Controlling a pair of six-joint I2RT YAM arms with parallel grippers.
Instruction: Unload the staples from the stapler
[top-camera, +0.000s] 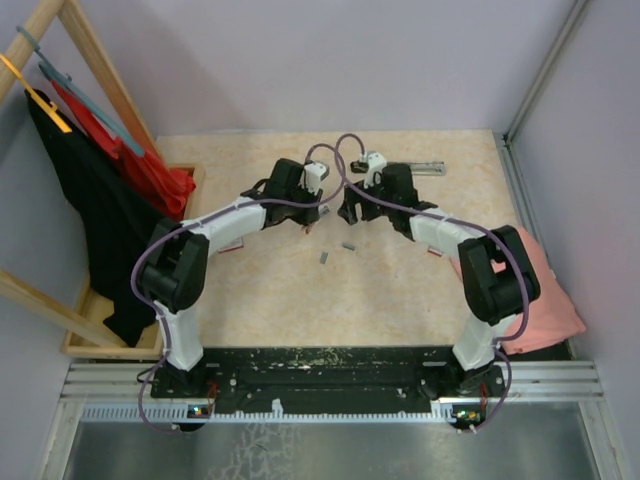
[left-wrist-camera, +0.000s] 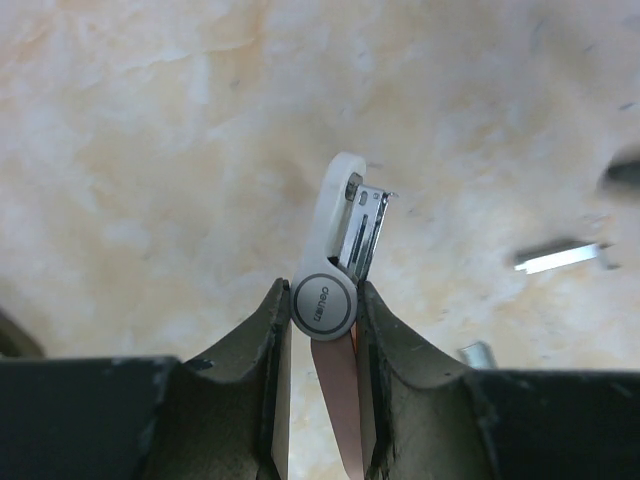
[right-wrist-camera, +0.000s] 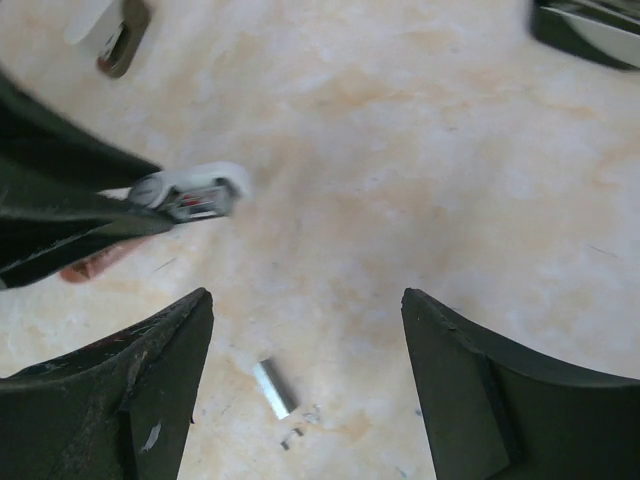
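Observation:
My left gripper is shut on the stapler (left-wrist-camera: 338, 215), a small white and pink one. Its white end and metal staple channel (left-wrist-camera: 362, 232) stick out past the fingers; whether staples sit inside cannot be made out. Seen from above, the stapler (top-camera: 323, 210) is held left of the table's middle. Apart from it, to the right, my right gripper is open with nothing between its fingers. A grey strip of staples (right-wrist-camera: 272, 388) lies on the table, with small loose bits beside it. The top view shows two such pieces, one nearer (top-camera: 323, 257) and one farther right (top-camera: 348, 246).
A long metallic object (top-camera: 425, 168) lies at the back, behind the right gripper. A small white and red box (top-camera: 231, 245) is under the left arm. At the right edge is a pink cloth (top-camera: 530, 290). The table front (top-camera: 320, 310) is clear.

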